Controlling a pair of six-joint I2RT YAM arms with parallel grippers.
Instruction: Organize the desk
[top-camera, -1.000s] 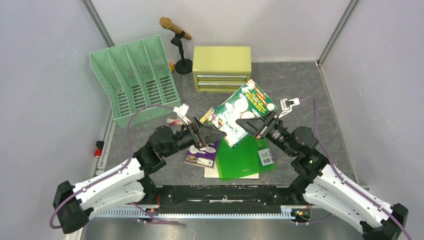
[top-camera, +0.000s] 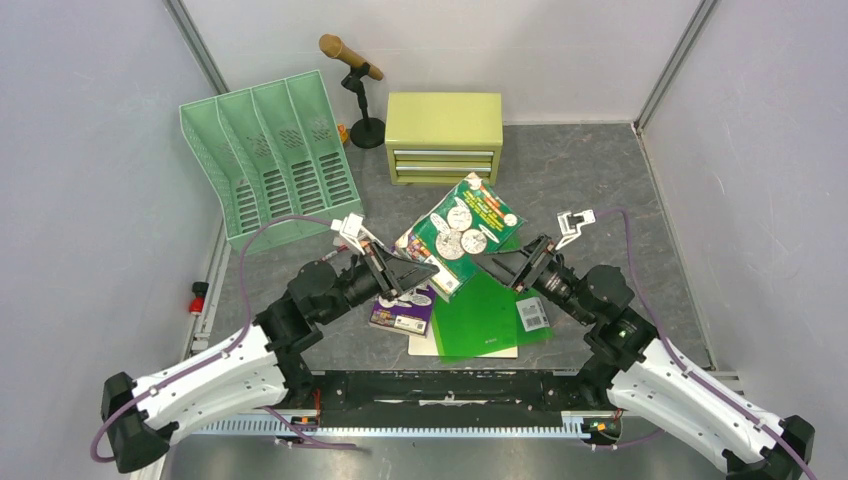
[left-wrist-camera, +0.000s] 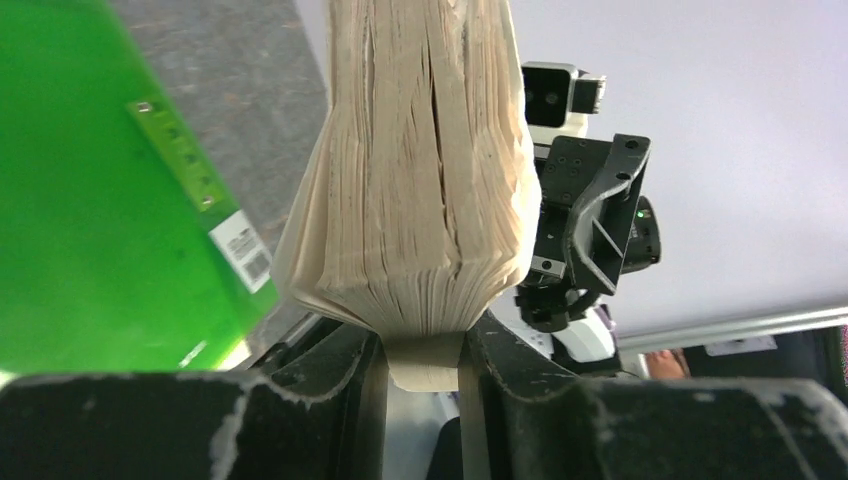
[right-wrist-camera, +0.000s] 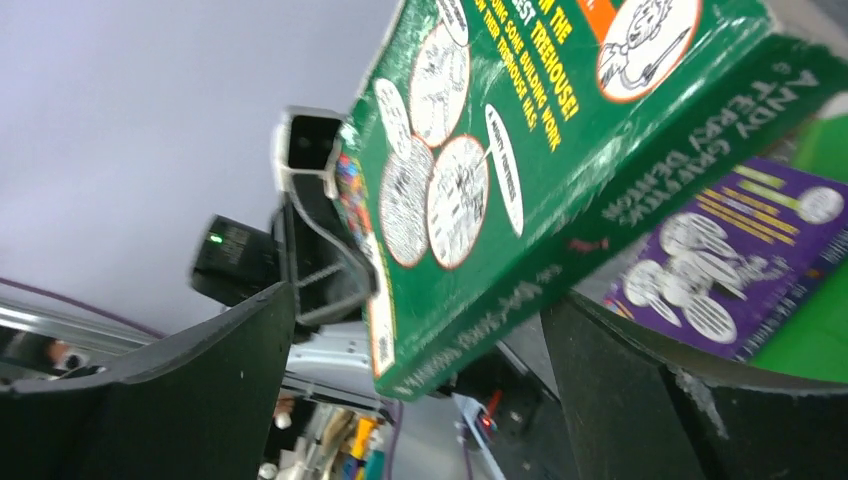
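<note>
In the air over the desk's middle is a thick green book (top-camera: 458, 232), clamped in my left gripper (top-camera: 405, 275); the left wrist view shows its page edges between the fingers. My right gripper (top-camera: 500, 262) is open beside the book's right part, with nothing clearly between its fingers. Below lie a purple book (top-camera: 398, 318) (right-wrist-camera: 725, 275) and a translucent green folder (top-camera: 478, 315) (left-wrist-camera: 120, 250) with a barcode label, over a cream sheet (top-camera: 500, 352).
A mint slotted rack (top-camera: 270, 160) stands back left, with a microphone on a stand (top-camera: 362, 105) and a yellow-green drawer cabinet (top-camera: 444, 125) along the back. The desk (top-camera: 610, 210) is bare at back right; walls border both sides.
The left gripper has moved left and slightly down in the top view, taking the green book with it, away from my right gripper, which has shifted only slightly.
</note>
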